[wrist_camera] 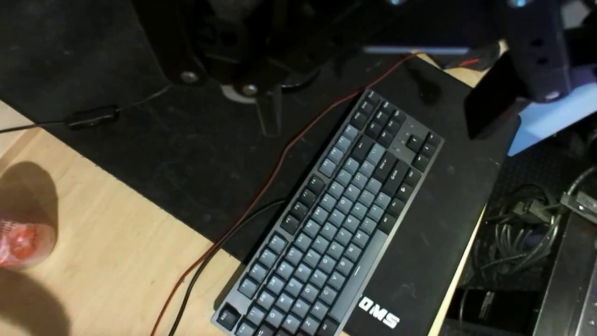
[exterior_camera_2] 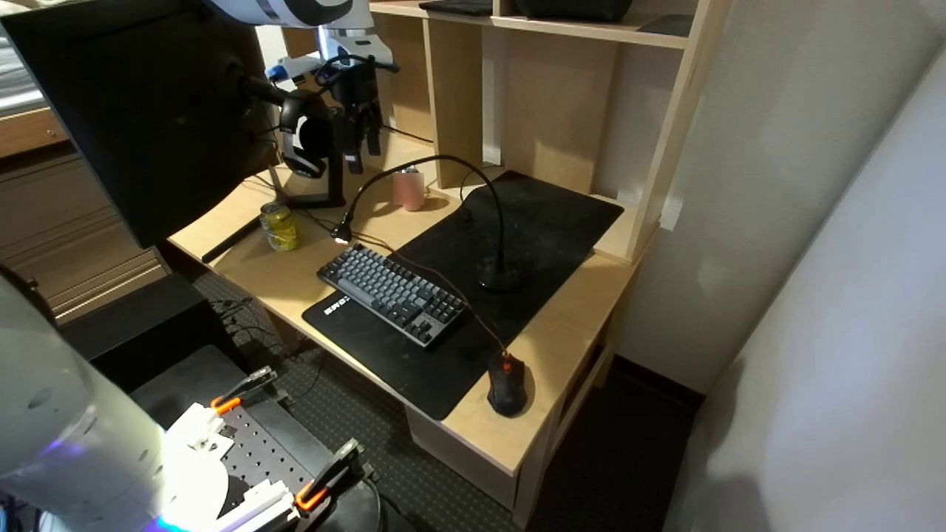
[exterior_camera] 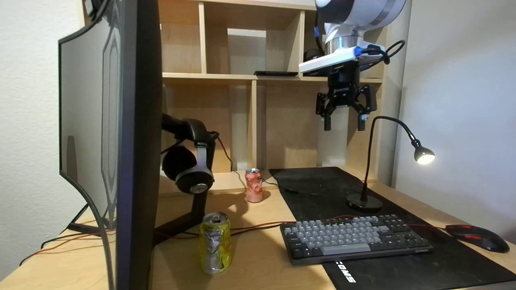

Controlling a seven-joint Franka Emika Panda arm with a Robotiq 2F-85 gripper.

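Observation:
My gripper point(exterior_camera: 344, 125) hangs in the air high above the desk, open, with nothing between its fingers. In the wrist view its dark fingers point(wrist_camera: 492, 103) stand wide apart over the black mat and keyboard. A yellow-green can point(exterior_camera: 215, 244) stands upright on the bare wood near the monitor. Farther back, by the shelf, a pink-red can point(exterior_camera: 254, 186) is upright as well; only its edge shows in the wrist view. The grey and black keyboard point(exterior_camera: 355, 237) lies on the black desk mat point(exterior_camera_2: 541, 213). At the mat's right side lies a black mouse point(exterior_camera_2: 507, 384) with red accents.
A lit gooseneck lamp point(exterior_camera_2: 499, 270) rises from the mat, its thin neck arching over the desk. The large monitor point(exterior_camera: 138, 145) and headphones on a stand point(exterior_camera: 193, 169) crowd the left side. Wooden shelving point(exterior_camera: 290, 128) closes off the back. Cables cross the desk behind the keyboard.

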